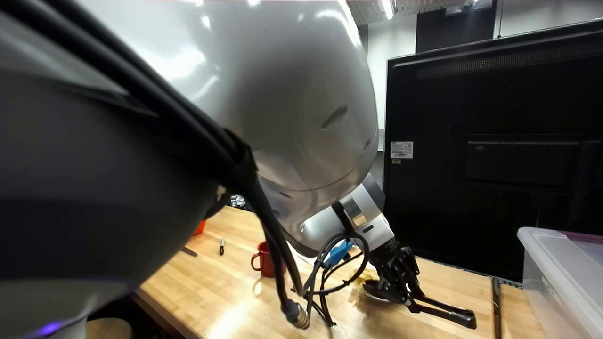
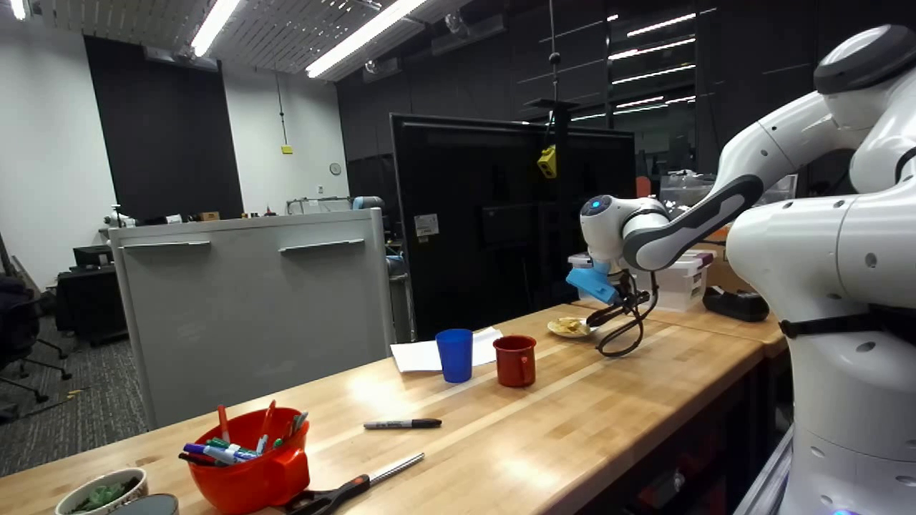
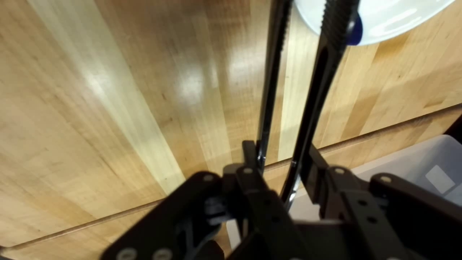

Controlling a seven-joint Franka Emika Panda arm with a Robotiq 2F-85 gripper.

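Note:
Black tongs (image 3: 318, 82) are gripped in my gripper, which is shut on both of their arms. In the wrist view the two arms run up the picture with a narrow gap between them, ridged near the top edge. Their tips are out of that view. A white plate (image 3: 389, 21) with a dark blue mark shows at the top right, partly behind one tong arm. In exterior view 2 yellowish food (image 2: 568, 325) lies on this plate, beside the tongs. The joined end of the tongs (image 1: 464, 317) points right in exterior view 1.
A red mug (image 2: 515, 360), a blue cup (image 2: 455, 355) and white paper (image 2: 416, 356) stand or lie along the table. A marker (image 2: 401, 423), scissors (image 2: 352, 488) and a red pen container (image 2: 257, 476) are farther off. A clear bin (image 1: 565, 277) is at the right. Cables (image 2: 631, 339) hang by the wrist.

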